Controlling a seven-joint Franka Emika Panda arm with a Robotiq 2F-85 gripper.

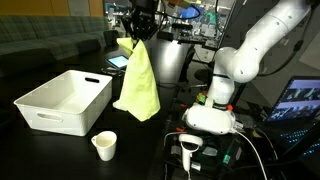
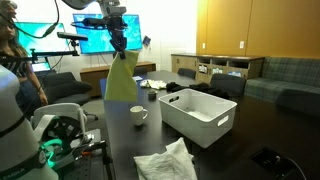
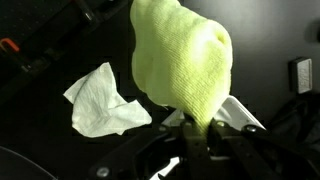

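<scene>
A yellow cloth hangs high over the table, its upper end pinched in my gripper, which is shut on it. The same cloth dangles clear of the table at the left of exterior view 2. From the wrist, the cloth covers the space between the fingers, so the fingertips are hidden. A white cloth lies crumpled on the dark table; in the wrist view this white cloth is spread left of the gripper.
An empty-looking white bin stands on the table, with part of its rim below my gripper. A white mug stands near the bin. Dark tabletop is bare at the front left.
</scene>
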